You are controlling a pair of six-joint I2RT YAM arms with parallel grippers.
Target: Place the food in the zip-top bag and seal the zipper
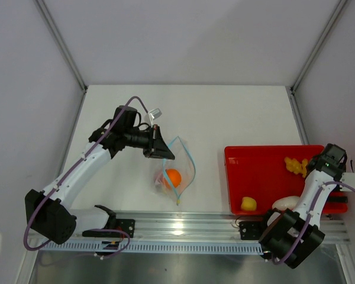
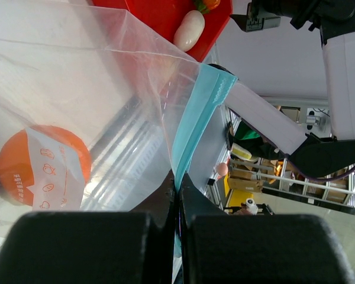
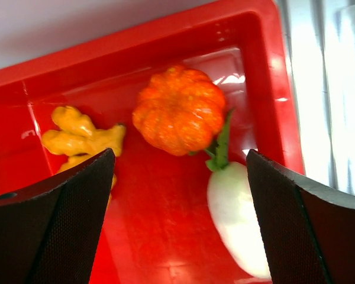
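Observation:
A clear zip bag with a light-blue zipper rim (image 2: 196,118) stands with its mouth spread, an orange round food (image 1: 173,177) inside it. My left gripper is shut on the edge of that blue rim. Over the red tray, my right gripper is open, nothing between its fingers. Ahead of it in the right wrist view lie an orange pumpkin (image 3: 179,110), a yellow ginger-like piece (image 3: 83,133) and a white radish (image 3: 239,216) with a green top. A yellow food piece (image 1: 248,203) sits in the tray's near left corner.
The red tray (image 1: 228,168) fills the table's right side, its walls rising around the food. Bare white table (image 1: 225,112) lies behind the bag and tray. A metal rail (image 1: 183,218) runs along the front edge.

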